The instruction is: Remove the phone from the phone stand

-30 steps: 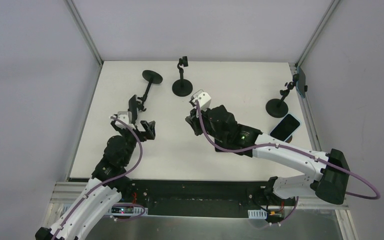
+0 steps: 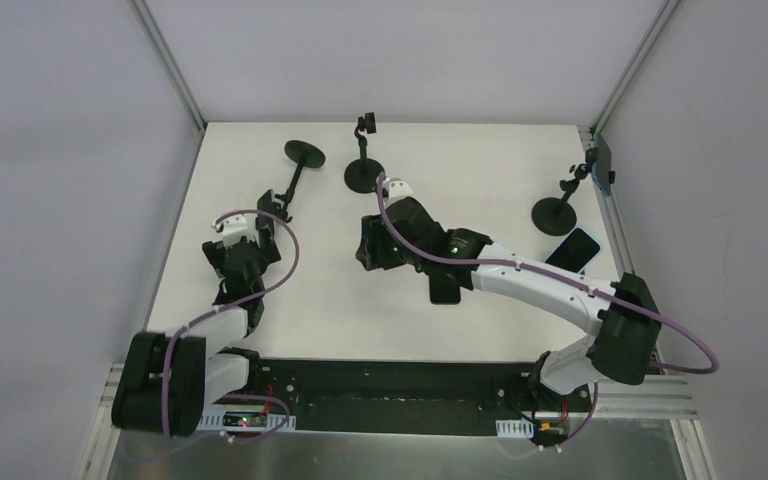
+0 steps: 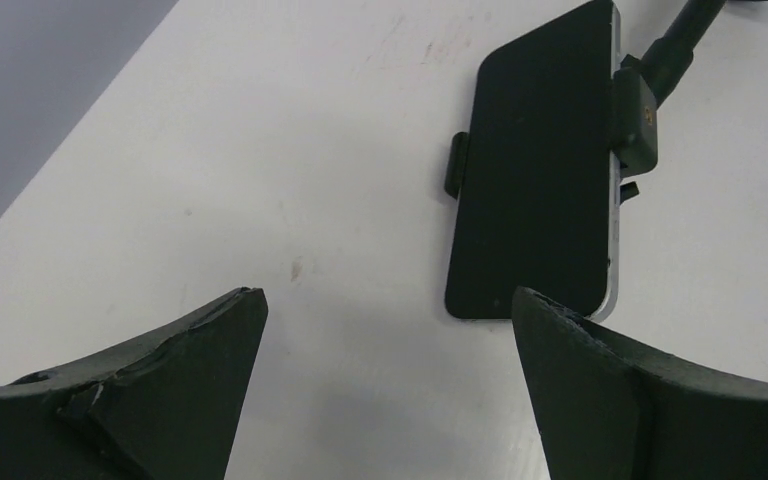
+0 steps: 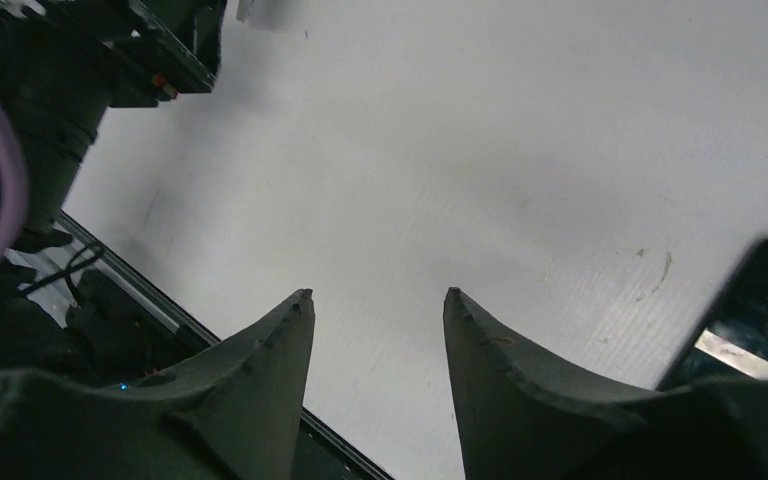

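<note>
A dark phone point(image 3: 528, 170) sits in the clamp of a black phone stand point(image 3: 682, 40) at the left of the table; the stand slants back to its round base point(image 2: 304, 152). My left gripper is open just short of the phone, the phone's near end just beyond its right fingertip in its wrist view. My right gripper hangs over the middle of the table, part open with nothing between its fingers.
Upright stands stand at the back middle point(image 2: 364, 175) and at the right point(image 2: 552, 215), the latter holding a phone. Loose phones lie at the right point(image 2: 572, 250) and beside my right arm point(image 2: 445, 292).
My left gripper has swung left since about a second ago. My right arm has shifted left, its forearm now further from the right wall.
</note>
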